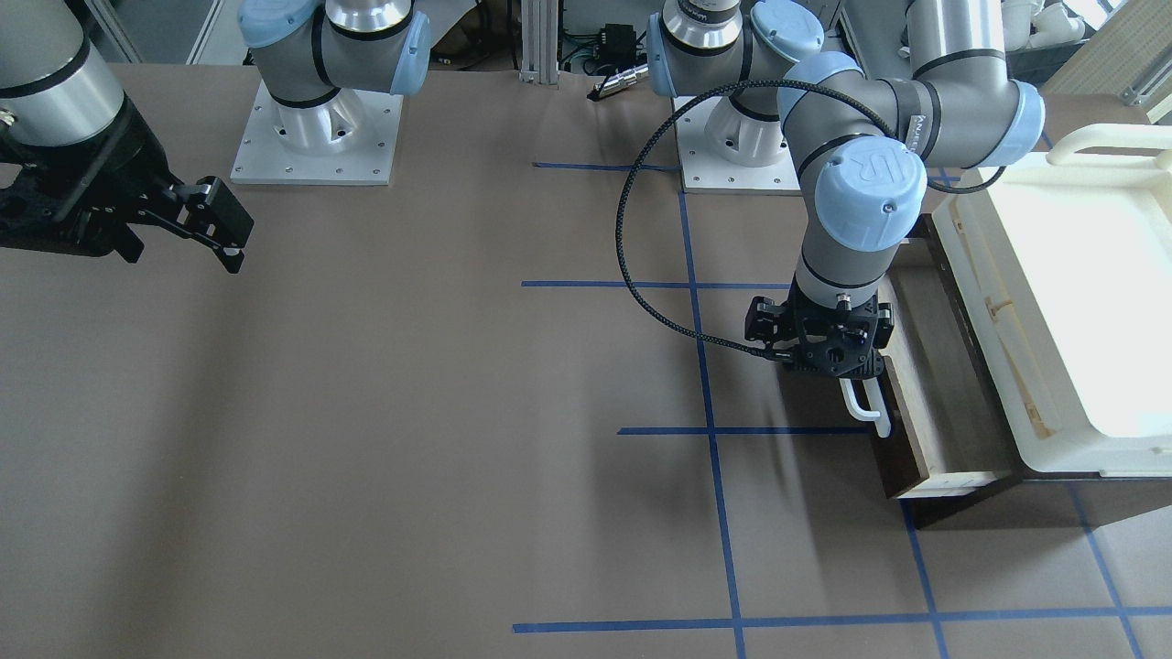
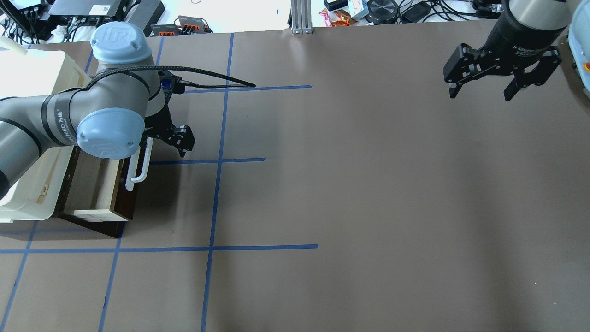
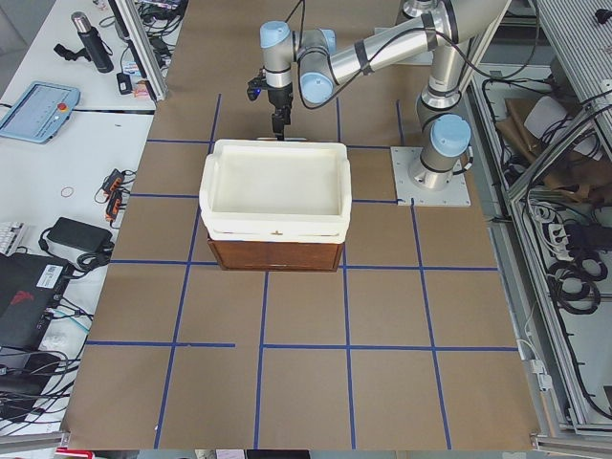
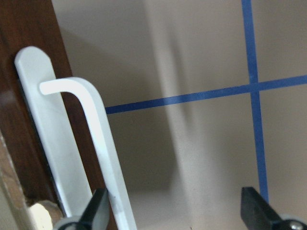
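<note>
A dark wooden drawer (image 1: 945,384) with a white handle (image 1: 873,412) is pulled partly out of a cabinet under a white tray (image 1: 1088,297); its pale interior (image 2: 91,188) shows from above. My gripper (image 1: 819,357) is at the drawer front over the handle. In the left wrist view the handle (image 4: 111,163) runs down to the left finger (image 4: 96,211), touching or nearly touching it; the right finger (image 4: 256,211) stands far apart from it over the floor, so the gripper is open.
A second black gripper (image 2: 500,72) hangs at the other side, well away. The taped tile floor (image 2: 343,193) between them is clear. Other arm bases (image 1: 319,154) stand at the back.
</note>
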